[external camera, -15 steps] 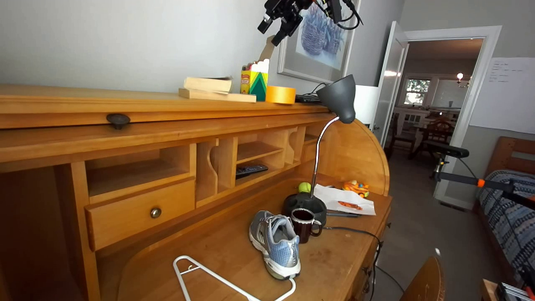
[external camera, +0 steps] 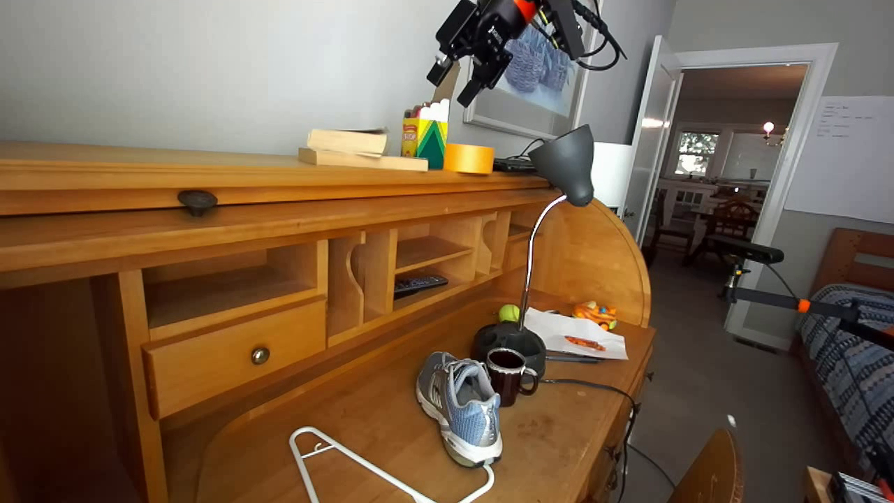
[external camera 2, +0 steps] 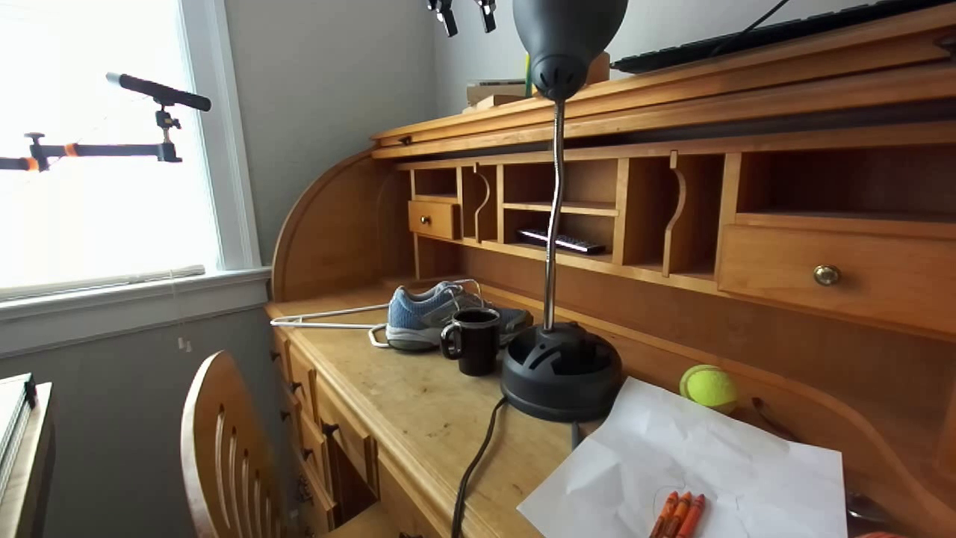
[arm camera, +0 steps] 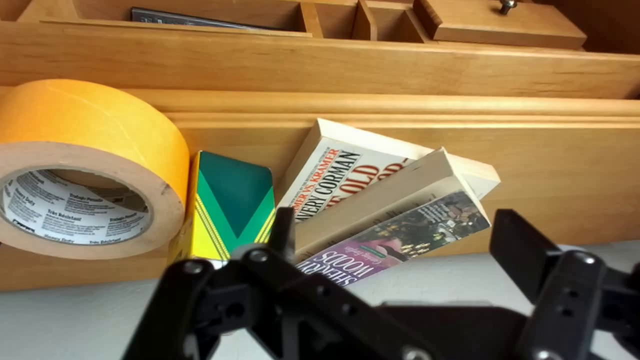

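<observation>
My gripper (external camera: 453,86) hangs open above the top of the roll-top desk, close over the crayon box (external camera: 424,141), with nothing between its fingers. In the wrist view the two fingers (arm camera: 520,255) stand wide apart. Beyond them lie two stacked paperbacks (arm camera: 384,207), the upper one set at an angle on the lower. The green and yellow crayon box (arm camera: 231,201) stands between these books and a roll of orange tape (arm camera: 96,126). Exterior view 2 shows only the fingertips of the gripper (external camera 2: 466,25) at its top edge.
A black desk lamp (external camera: 570,163) rises at the right of the desk top. On the writing surface are a grey-blue shoe (external camera: 462,406), a dark mug (external camera: 508,377), a white hanger (external camera: 369,465), a tennis ball (external camera 2: 709,386) and paper (external camera 2: 717,466) with orange crayons. Some wood there is bare.
The gripper has come down slightly in exterior view 1, with its fingers a little lower beside the crayon box's raised flap. Nothing on the desk has moved.
</observation>
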